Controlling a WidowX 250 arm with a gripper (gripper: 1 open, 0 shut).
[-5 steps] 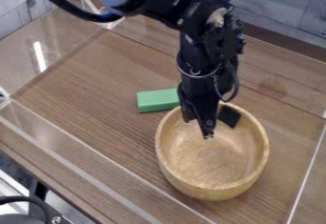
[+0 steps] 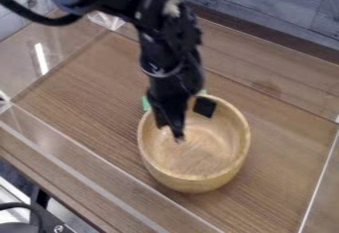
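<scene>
A round tan bowl (image 2: pixel 196 166) sits in the lower middle of the view. My gripper (image 2: pixel 171 128) is over the bowl's back left part, blurred by motion, pointing down; whether anything is between its fingers cannot be made out. Behind the bowl, partly hidden by the gripper, shows a green object (image 2: pixel 150 103). A dark object (image 2: pixel 204 106) at the bowl's back rim is blurred.
The wooden surface (image 2: pixel 79 108) is clear to the left of the bowl and to its right. A pale plank wall runs along the back. A dark cable lies at the lower left corner.
My gripper has shifted left and is now blurred. The bowl appears slightly further left, and the green object is now more hidden behind the gripper.
</scene>
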